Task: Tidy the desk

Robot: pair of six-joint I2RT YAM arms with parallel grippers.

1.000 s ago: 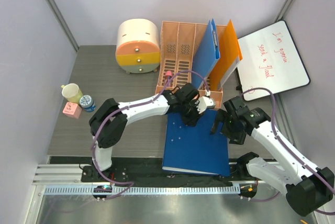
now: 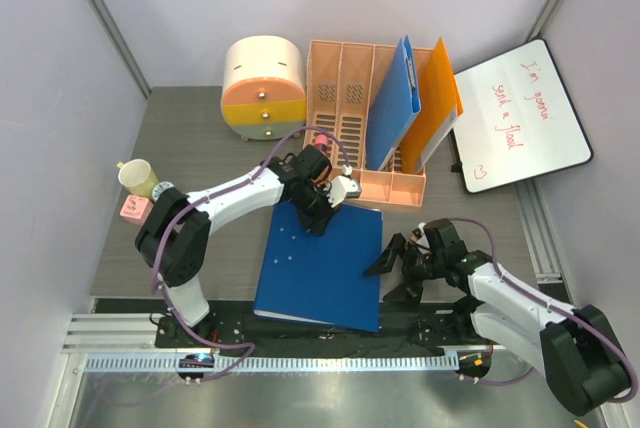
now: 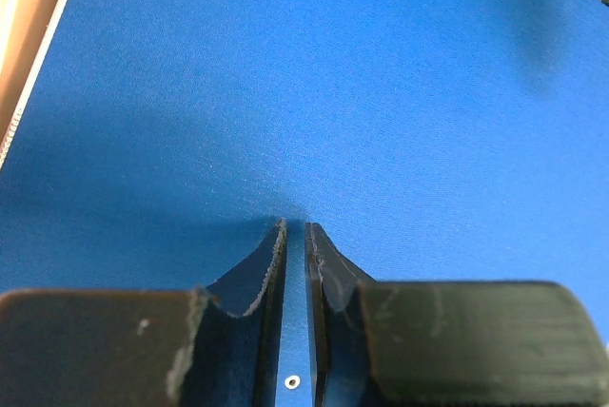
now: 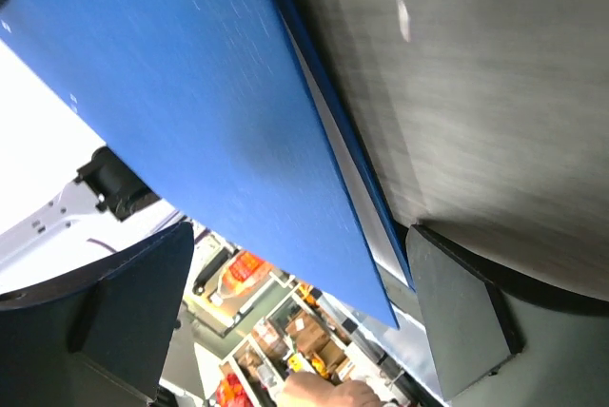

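Observation:
A blue folder (image 2: pixel 325 268) lies flat on the desk, its near edge reaching past the desk's front edge. My left gripper (image 2: pixel 315 225) is over its upper part. In the left wrist view the fingers (image 3: pixel 249 283) stand a narrow gap apart, pointing at the blue cover, with nothing between them. At the folder's right side is my right gripper (image 2: pixel 385 281), low and wide open. Its view shows the folder's corner and slightly parted covers (image 4: pixel 333 141) between the spread fingers, the right finger (image 4: pixel 466 302) close to the lower cover.
A peach file rack (image 2: pixel 392 188) behind the folder holds an upright blue folder (image 2: pixel 393 103) and an orange folder (image 2: pixel 436 98). A drawer box (image 2: pixel 263 88), mug (image 2: pixel 137 177), pink block (image 2: pixel 136 209) and whiteboard (image 2: pixel 525 113) stand around. Bare desk shows at left.
Lately the right gripper has lowered and come left to the folder's right edge.

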